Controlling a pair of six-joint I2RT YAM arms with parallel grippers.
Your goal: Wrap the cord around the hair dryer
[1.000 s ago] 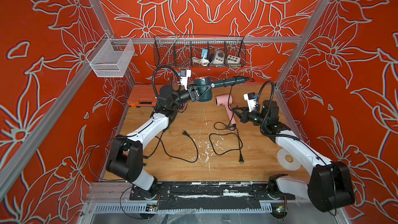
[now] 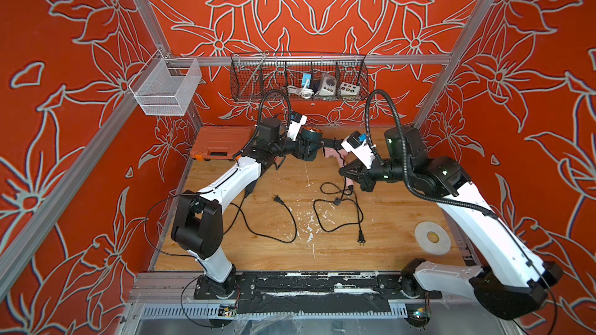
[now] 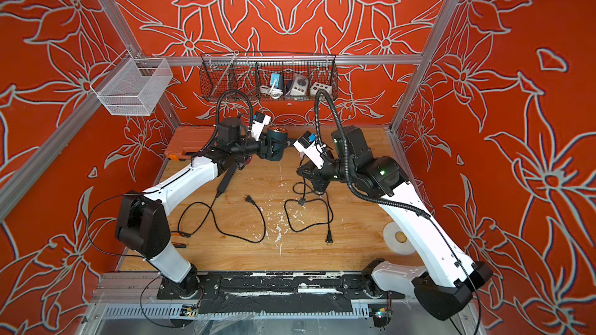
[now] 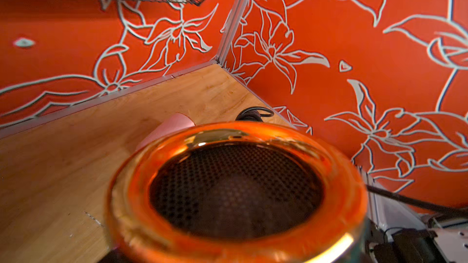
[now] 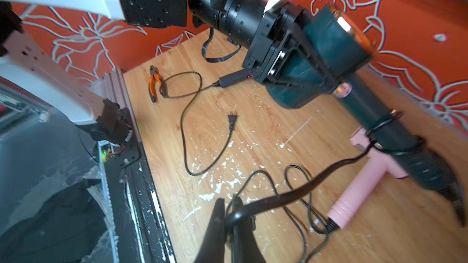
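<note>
My left gripper [image 2: 299, 147] is shut on a dark teal hair dryer [image 5: 324, 43] with a copper rim [image 4: 237, 131], held raised above the table. Its cord [image 5: 307, 185] winds round the handle [image 5: 365, 109] and runs from there to my right gripper, which is shut, the cord lying across its fingertips in the right wrist view; whether it grips the cord is hard to tell. A pink hair dryer [image 5: 360, 187] lies on the table below, with a looped black cord beside it.
The table [image 3: 205, 242] also holds an orange case [image 2: 211, 145], pliers [image 5: 152, 81], a black tool with its cord [image 5: 234, 75] and a white disc [image 2: 432, 237]. A black wire basket [image 2: 298, 74] and a white basket [image 2: 164, 93] hang at the walls.
My right gripper has moved toward the front-left and now stands larger, nearer the camera. The left gripper has shifted rightward with the dryer, whose handle has turned.
</note>
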